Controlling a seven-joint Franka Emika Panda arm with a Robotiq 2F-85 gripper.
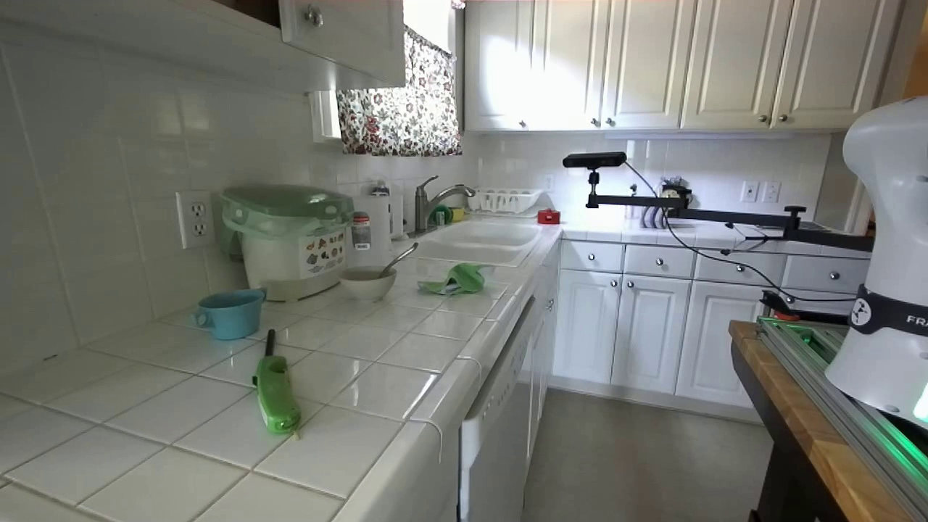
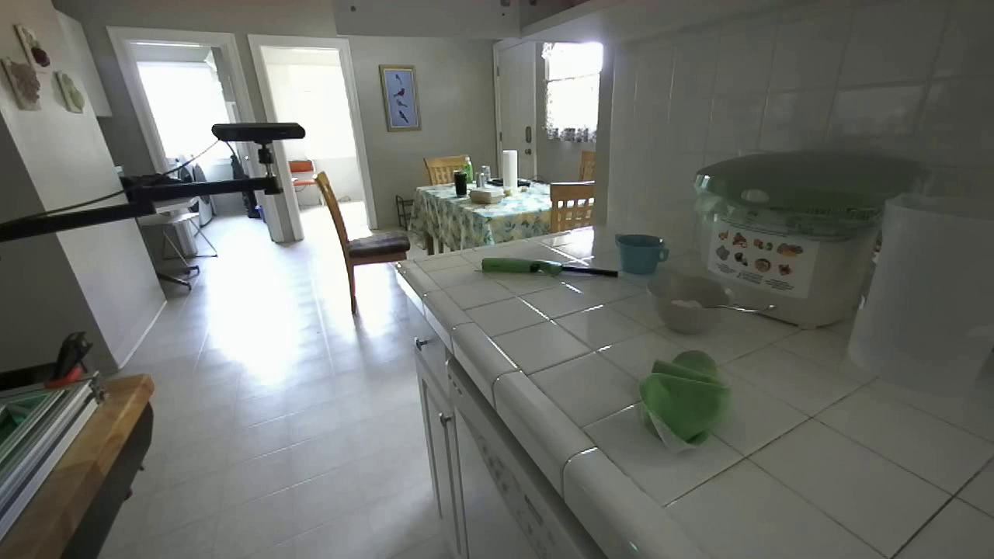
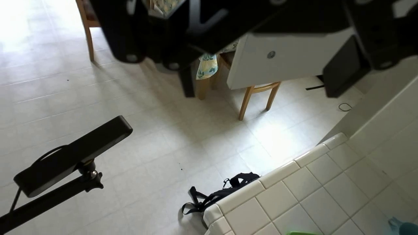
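Note:
In the wrist view my gripper stands open, its two dark fingers wide apart with nothing between them. Below and beyond it are floor and the counter's corner. A green lighter with a black nozzle [image 1: 276, 396] lies on the tiled counter; only a sliver of green shows at the wrist view's bottom edge. Behind it sits a blue cup [image 1: 233, 315]. A pale bowl [image 1: 367, 286] holds a spoon [image 1: 398, 259], and a crumpled green cloth [image 2: 685, 399] lies nearer the sink. The gripper is outside both exterior views.
A white bin with a green lid [image 1: 291, 248] stands against the wall, beside a white cylindrical container [image 2: 922, 289]. A camera on a black boom [image 3: 74, 156] reaches in at the wrist view's left. The counter's near end [image 1: 174, 470] is bare.

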